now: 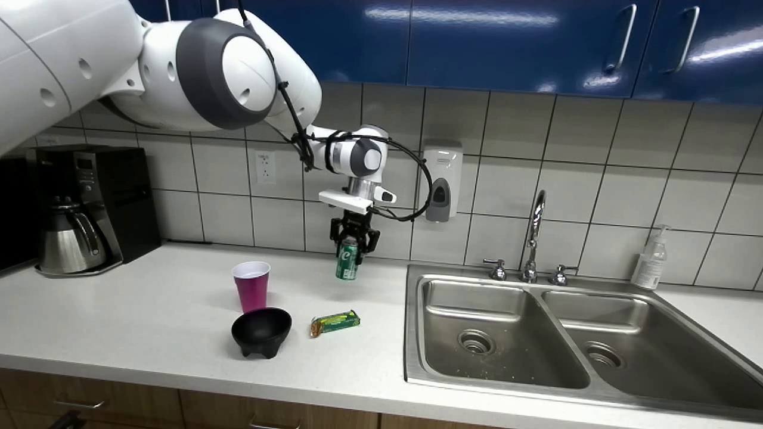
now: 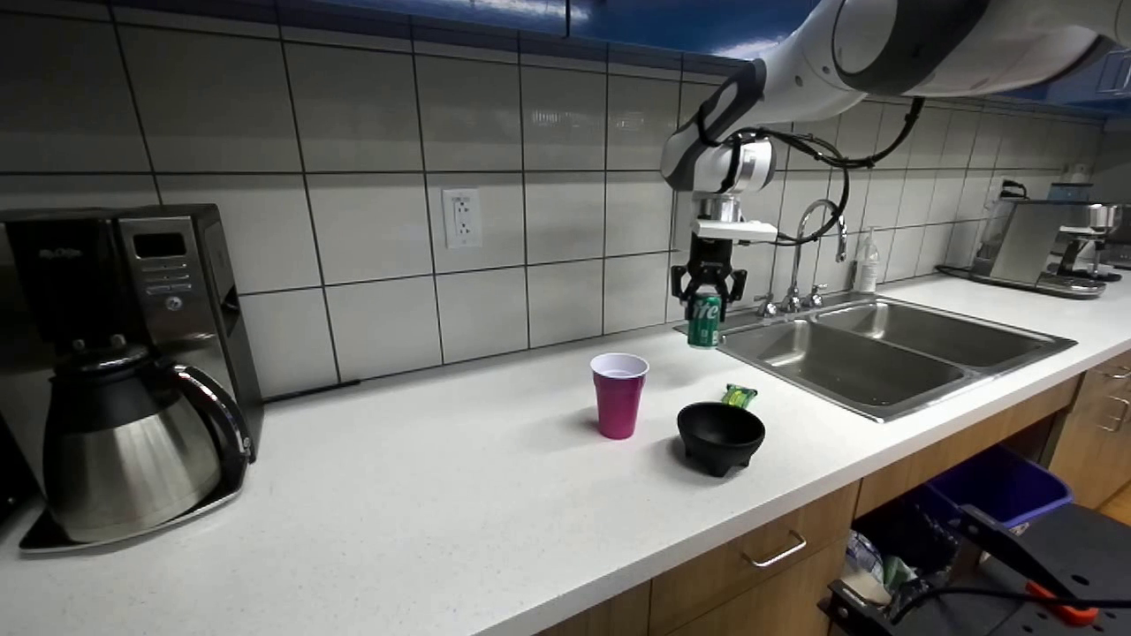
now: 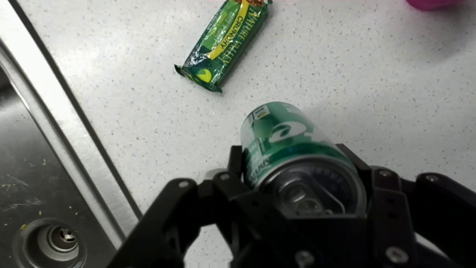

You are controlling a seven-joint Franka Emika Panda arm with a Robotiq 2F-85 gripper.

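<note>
A green can [image 1: 347,264] is held upright by my gripper [image 1: 350,251], near the back of the counter and left of the sink. In the wrist view the can [image 3: 285,138] sits between both fingers, its top with the pull tab facing the camera. Exterior view 2 shows the can [image 2: 702,323] beyond the cup and bowl, seemingly raised above the counter. A green snack bar [image 1: 336,323] lies flat, nearer the front than the can. To its left are a black footed bowl [image 1: 261,332] and an upright magenta cup [image 1: 251,289].
The steel double sink [image 1: 415,322] with its faucet [image 1: 533,236] takes up the right side. A coffee maker [image 2: 201,307] stands at the far left. Wide bare counter [image 1: 143,307] lies between the coffee maker and the cup.
</note>
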